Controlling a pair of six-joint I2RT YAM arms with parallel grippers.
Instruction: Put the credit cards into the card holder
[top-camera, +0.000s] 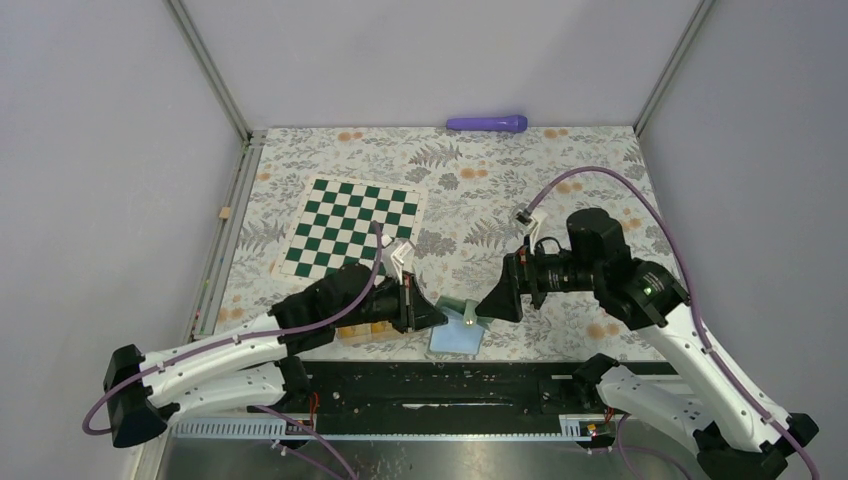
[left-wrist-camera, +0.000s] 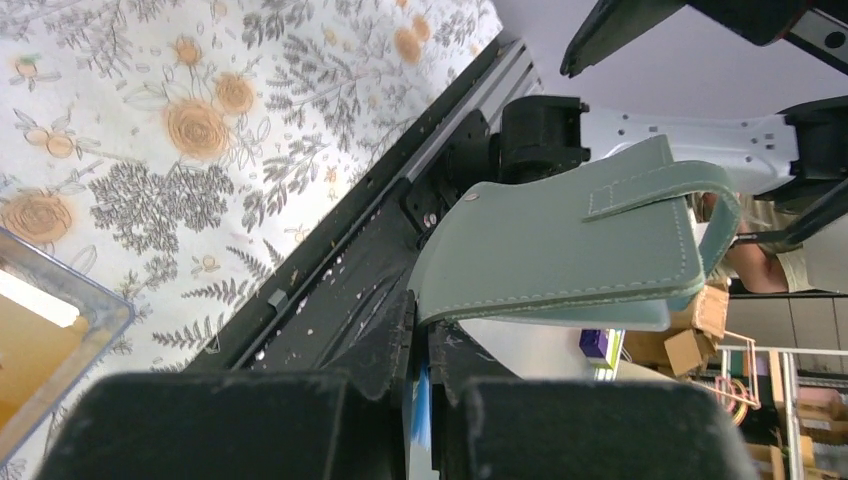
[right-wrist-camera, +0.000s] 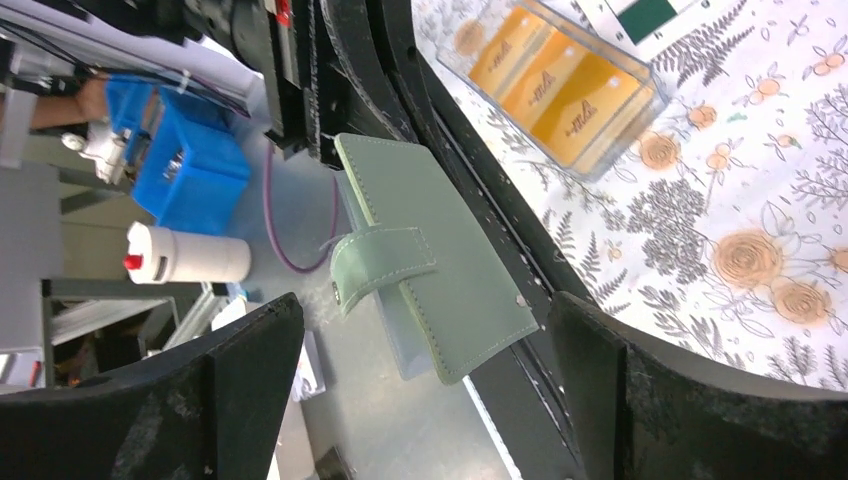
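Observation:
A sage-green card holder (left-wrist-camera: 560, 240) with a strap (right-wrist-camera: 385, 260) and translucent bluish sleeves (top-camera: 455, 337) hangs near the front table edge. My left gripper is shut on one end of it. My right gripper stands open just beside the holder, with nothing clearly held between its fingers; in the top view it (top-camera: 490, 310) is right of the left gripper (top-camera: 435, 315). A clear box (right-wrist-camera: 650, 100) of yellow cards (right-wrist-camera: 555, 95) lies on the table, mostly hidden by the left arm in the top view.
A green chessboard (top-camera: 350, 215) lies at the left middle of the table, and a purple microphone (top-camera: 485, 123) at the back edge. The back and right of the floral table (top-camera: 480, 180) are otherwise clear. The front edge is close below both grippers.

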